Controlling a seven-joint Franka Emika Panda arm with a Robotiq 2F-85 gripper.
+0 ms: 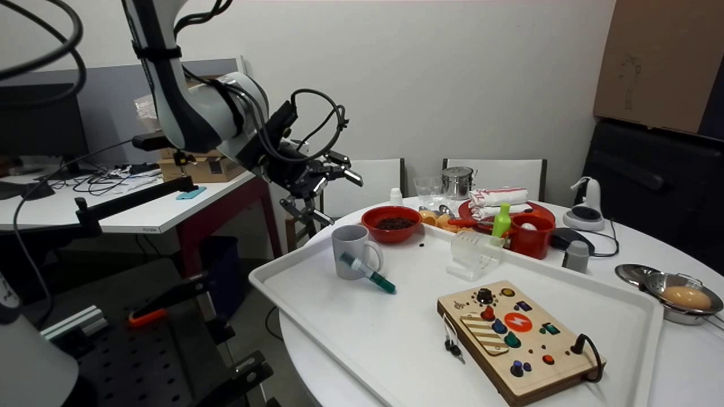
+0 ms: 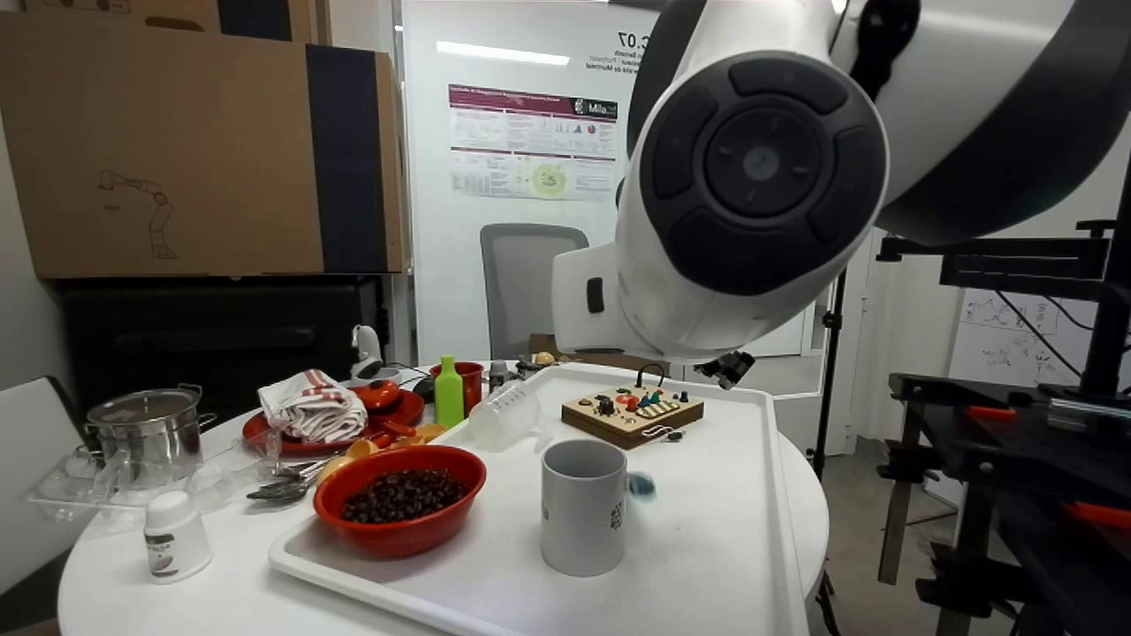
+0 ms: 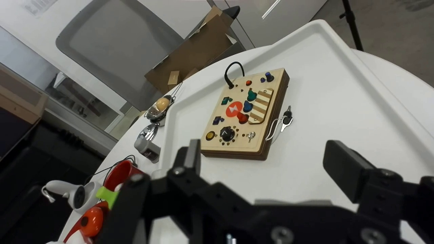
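Observation:
In exterior view 1 my gripper (image 1: 344,200) is up at the left, beyond the tray's rim, its fingers spread with nothing between them. Below it and to the right, a green marker-like object (image 1: 384,282) with a paler middle slants in front of the grey mug (image 1: 347,241), its green end lower. It looks blurred in exterior view 2, just behind the upright mug (image 2: 583,519); whether it touches mug or tray I cannot tell. The wrist view has the gripper wide apart, with the tray and the wooden switch board beyond.
On the white tray (image 1: 319,312) a wooden switch board (image 1: 522,339) stands toward the front right. A clear plastic cup (image 1: 477,251) lies farther back. The red bowl (image 1: 391,226) of dark beans stands behind the mug. Bare tray surface lies between mug and board.

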